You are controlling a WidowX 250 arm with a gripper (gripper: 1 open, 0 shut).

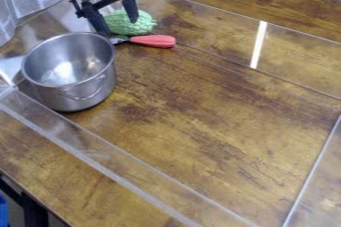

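My black gripper (104, 10) is at the top left, raised over a bumpy green gourd at the back of the table; its fingers look spread apart, with nothing visible between them. A knife or utensil with a red handle (152, 41) lies just in front of the green item, its metal part partly hidden. A steel pot (70, 90) stands on the left, in front of the gripper.
The wooden table (213, 121) is clear across the middle and right. Transparent strips run along its edges. A silvery wall covering is at the upper left, and a dark edge at the back right.
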